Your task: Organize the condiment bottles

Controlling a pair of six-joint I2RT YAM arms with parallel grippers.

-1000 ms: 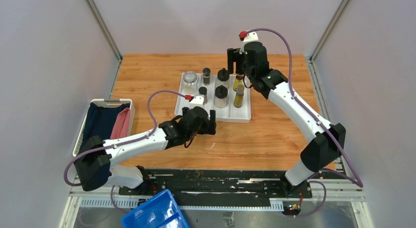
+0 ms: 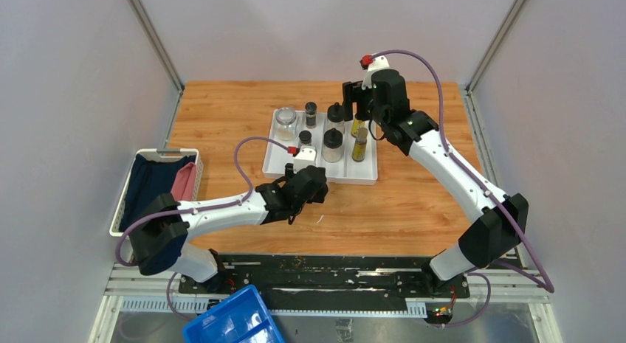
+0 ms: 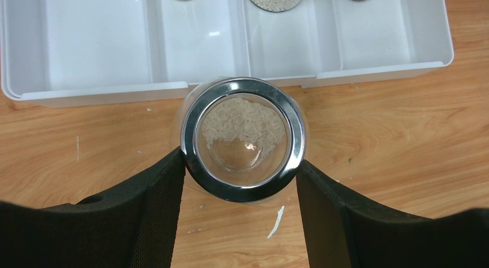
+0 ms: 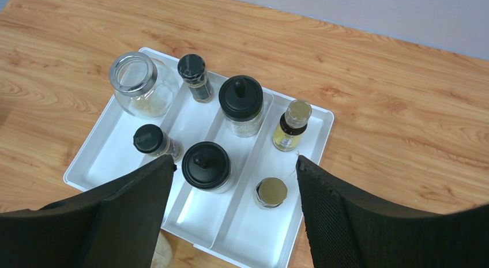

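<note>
A glass jar of rice [image 3: 242,124] with a steel rim stands on the wood in front of the white tray [image 3: 92,31]. My left gripper has a fingertip at each side of its lid; whether they grip is unclear. My right gripper hangs open above the tray. The tray holds a steel-lidded jar [image 4: 141,86], two black-lidded jars [image 4: 241,98] [image 4: 206,167], two black-capped shakers [image 4: 194,75] [image 4: 151,140] and two yellowish bottles [image 4: 288,129] [image 4: 271,192], divided among its compartments.
A basket with cloths [image 2: 151,188] stands at the left, and a blue bin [image 2: 229,317] lies at the front. The wooden table is clear behind and right of the tray [image 4: 392,106].
My left gripper has shifted to the right along the tray's front. My right arm has moved slightly right and toward the front.
</note>
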